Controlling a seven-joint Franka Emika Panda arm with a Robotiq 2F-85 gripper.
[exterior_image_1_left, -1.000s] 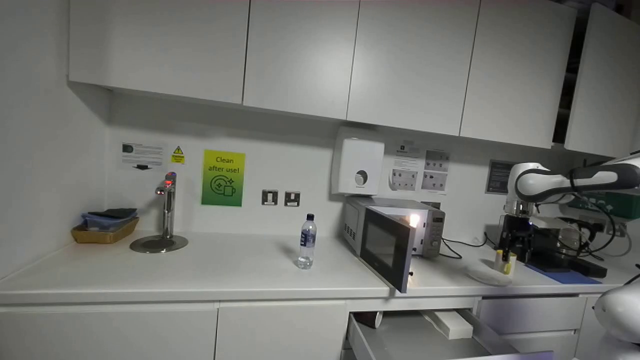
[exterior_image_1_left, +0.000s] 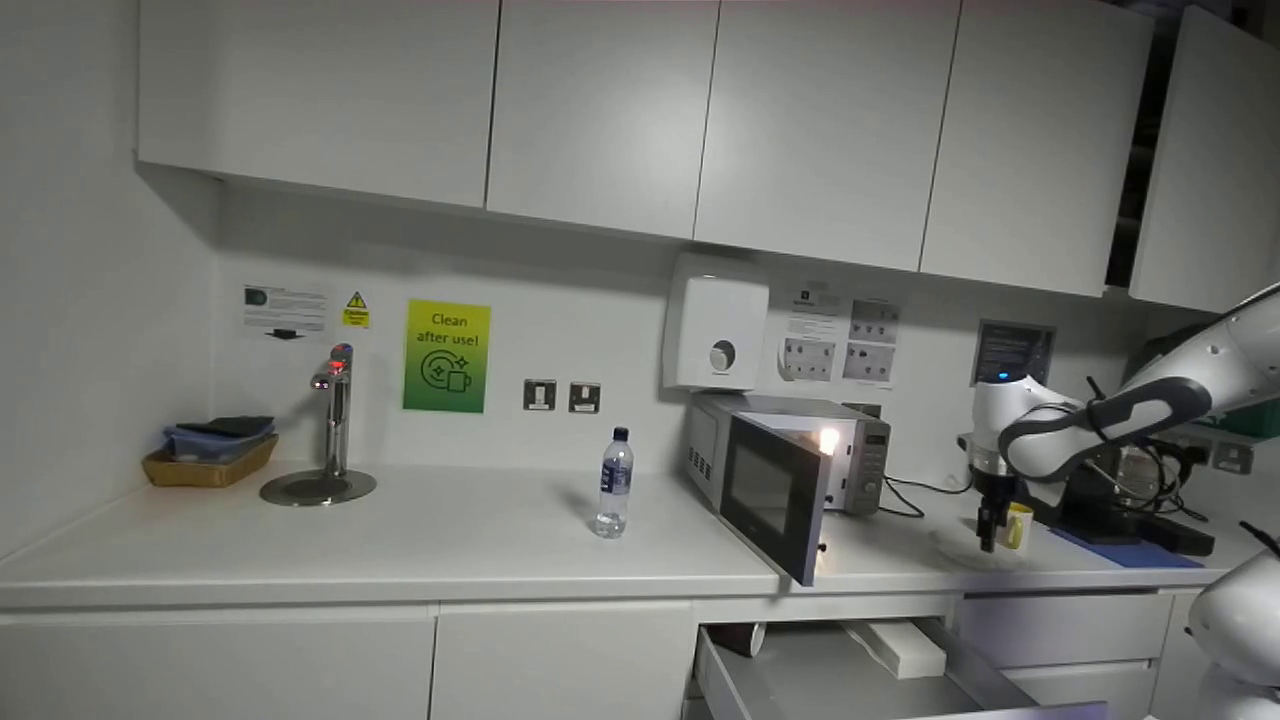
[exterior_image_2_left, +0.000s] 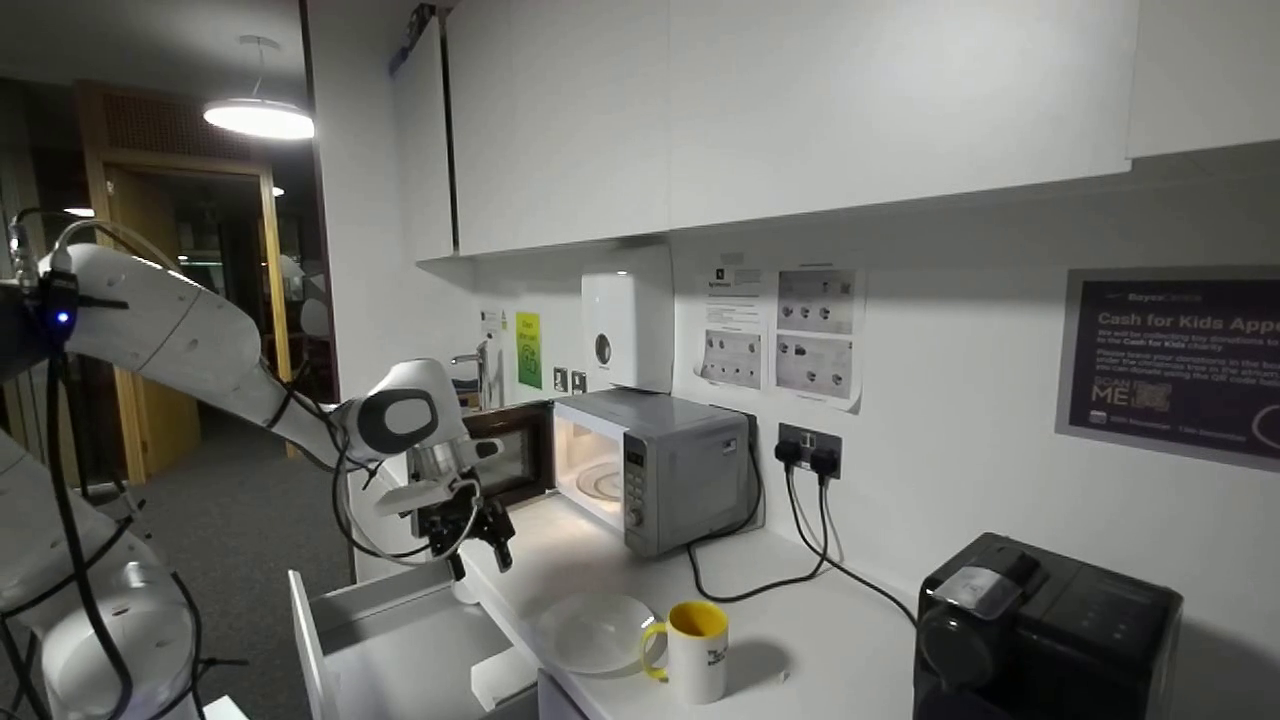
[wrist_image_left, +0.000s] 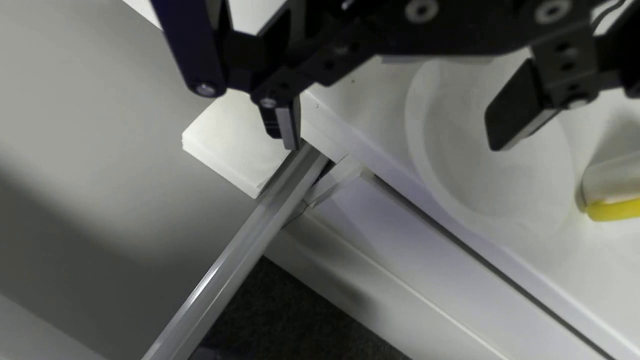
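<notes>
My gripper stands open, its two fingers wide apart with nothing between them. In exterior view 2 the gripper (exterior_image_2_left: 498, 540) hangs over the counter's front edge near the open drawer (exterior_image_2_left: 396, 654). A white plate (exterior_image_2_left: 590, 632) lies on the counter; in the wrist view the plate (wrist_image_left: 492, 180) shows beneath and beside the right finger. Right beside it stands a white mug (exterior_image_2_left: 698, 666) with a yellow inside and handle. The microwave (exterior_image_2_left: 690, 450) is lit inside, its door (exterior_image_1_left: 774, 492) swung open and a glass turntable (exterior_image_2_left: 600, 482) within.
Inside the drawer are a white box (exterior_image_1_left: 902, 648) and a dark cup (exterior_image_1_left: 741, 638). A water bottle (exterior_image_1_left: 614, 484) stands left of the microwave. The coffee machine (exterior_image_2_left: 1044, 636) occupies the right. Clear counter extends between bottle and tap (exterior_image_1_left: 337, 414).
In exterior view 1 the arm and gripper have moved left, from in front of the mug to beside it. The plate, mug, microwave door and drawer look unmoved.
</notes>
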